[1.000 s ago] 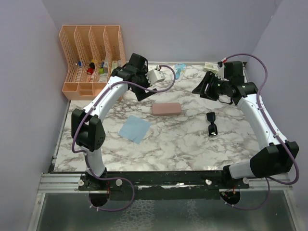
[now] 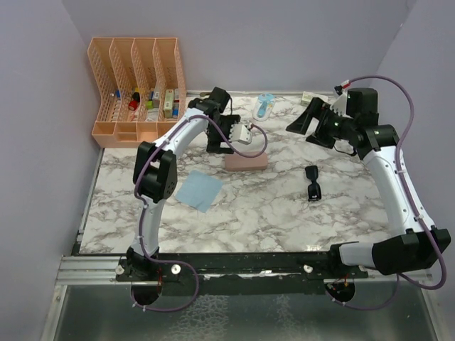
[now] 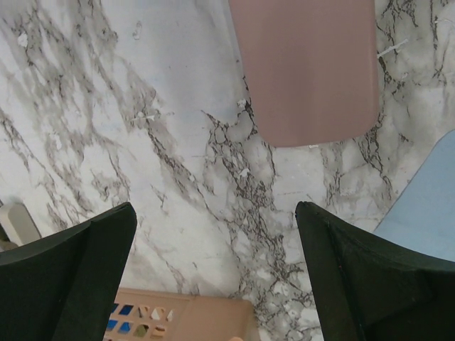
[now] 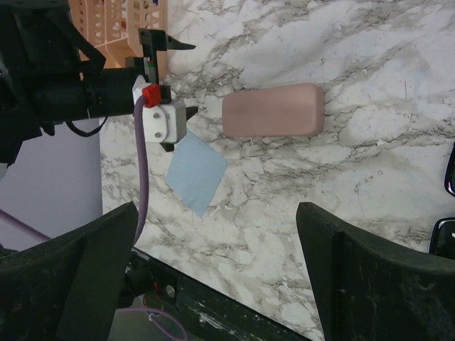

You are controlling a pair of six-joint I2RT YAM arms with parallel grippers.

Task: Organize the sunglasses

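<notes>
Black sunglasses (image 2: 313, 182) lie on the marble table, right of centre; part of them (image 4: 442, 234) shows at the right edge in the right wrist view. A pinkish-brown case (image 2: 246, 162) rests closed near the middle, with a light blue cloth (image 2: 199, 190) to its lower left. My left gripper (image 2: 223, 133) is open above the table, just behind and left of the case, its fingers empty. Open too, my right gripper (image 2: 302, 133) hangs behind the sunglasses and to their left, with nothing between its fingers. The case (image 3: 313, 78) fills the upper part of the left wrist view.
A peach slotted organizer (image 2: 117, 128) holding several small items stands at the back left. Along the back edge lie a blue-and-white item (image 2: 264, 106) and a pale box (image 2: 313, 98). Bare table is free in front of the case.
My right gripper's fingers have spread wide and its arm has shifted somewhat rightward. The left arm has moved to the right, and its fingers look farther apart. The sunglasses, case and cloth have not moved.
</notes>
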